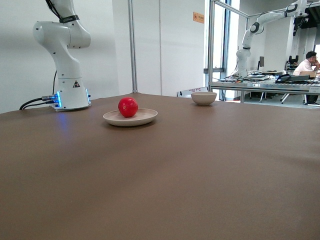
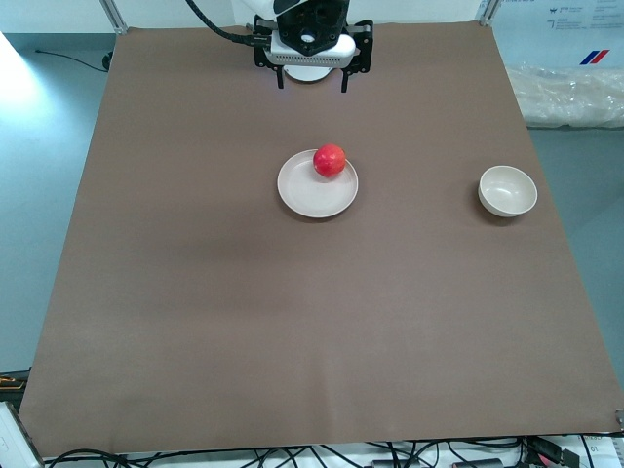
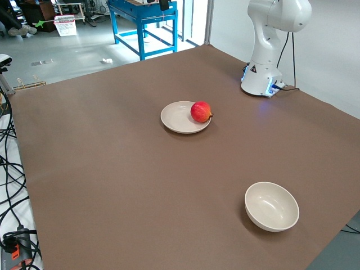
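A red fruit, like an apple (image 2: 330, 160) (image 1: 128, 106) (image 3: 201, 111), rests on a white plate (image 2: 310, 203) (image 1: 113, 118) (image 3: 174, 118) on the brown table. An empty white bowl (image 2: 507, 192) (image 1: 203, 98) (image 3: 271, 208) stands apart from the plate, to its right in the left view. The robot arm (image 1: 68, 75) (image 3: 261, 67) stands at the table's edge. At the top of the left view, a black mount on the arm hangs above the table; whether it includes the gripper's fingers, and their state, I cannot tell.
The brown table (image 2: 322, 322) (image 1: 165, 185) (image 3: 140, 185) is otherwise clear, with broad free space around the plate and bowl. Cables (image 3: 11, 191) run along one edge outside the tabletop.
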